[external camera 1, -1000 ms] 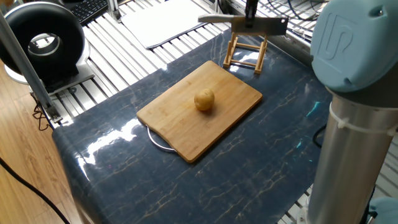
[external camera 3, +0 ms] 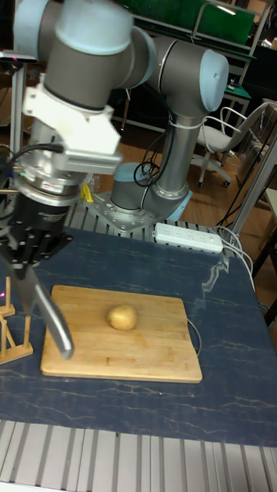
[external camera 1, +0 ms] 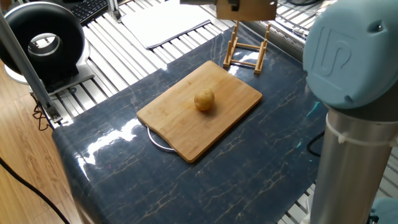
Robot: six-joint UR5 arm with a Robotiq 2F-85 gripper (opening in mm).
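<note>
A cleaver-like knife (external camera 3: 54, 318) with a metallic handle hangs above the wooden rack (external camera 3: 10, 344), clear of it. My gripper (external camera 3: 21, 264) is shut on the knife; the exact contact between fingers and knife is dark and hard to make out. In exterior view 1 only the lower part of the knife (external camera 1: 249, 10) shows at the top edge, its blade looking brownish. A round potato (external camera 1: 204, 99) rests near the middle of the wooden cutting board (external camera 1: 168, 115), well away from the knife in that view.
The board's metal handle (external camera 1: 160, 142) points away from the rack. Dark marbled cloth (external camera 1: 249, 168) lies bare around the board. A power strip (external camera 3: 188, 237) sits by the arm's base, and a black ring-shaped object (external camera 1: 42, 43) stands off the table's side.
The knife has risen from just over the rack to the top edge of exterior view 1, shifting slightly left. The upper arm has moved a little. Potato, board and rack have stayed put.
</note>
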